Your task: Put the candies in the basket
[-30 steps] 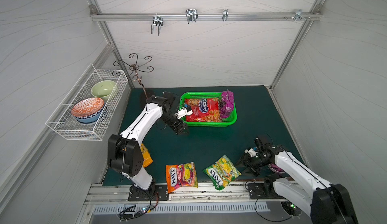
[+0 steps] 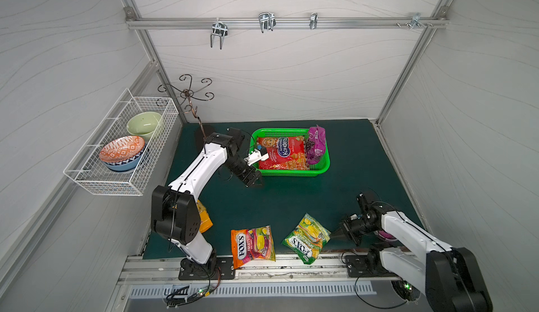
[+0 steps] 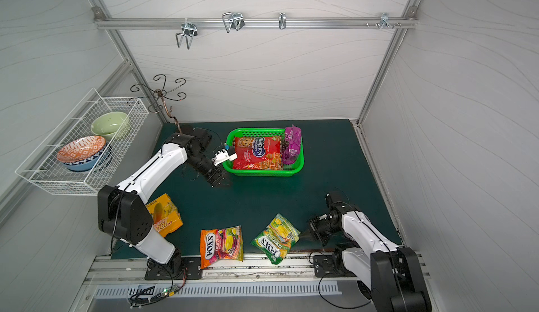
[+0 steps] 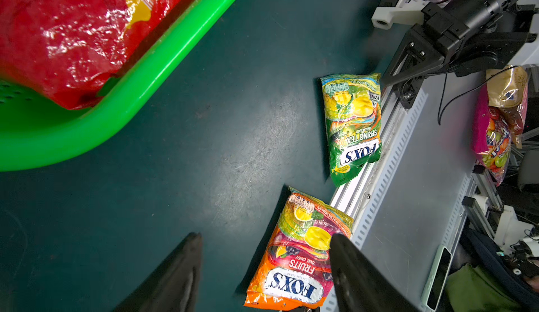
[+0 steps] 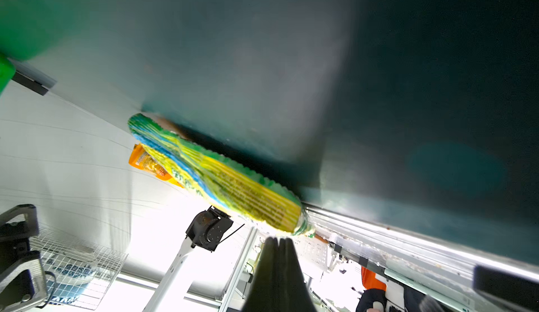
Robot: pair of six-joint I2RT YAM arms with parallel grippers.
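The green basket (image 2: 289,172) stands at the back middle, holding a large red bag (image 2: 283,154) and a purple bag (image 2: 316,145). A green-yellow Fox's candy bag (image 2: 307,239) lies near the front edge, fairly flat. At its right corner sits my right gripper, shut, its fingertips against the bag's edge; whether a thin fold is pinched there I cannot tell. An orange-pink Fox's bag (image 2: 252,245) lies flat to the left. My left gripper hangs open and empty just in front of the basket's left side.
A yellow packet (image 3: 164,215) lies beside the left arm, partly hidden in the top left view. A wire rack (image 2: 126,171) with bowls hangs on the left wall. A metal stand (image 2: 193,107) rises at the back left. The table's right side (image 2: 365,160) is clear but for a bowl with a pink-purple inside by the right arm.
My right gripper has shifted slightly and closed in on the green-yellow bag's right corner. That bag has turned a little counter-clockwise and its upper part moved a little. The left arm is practically still.
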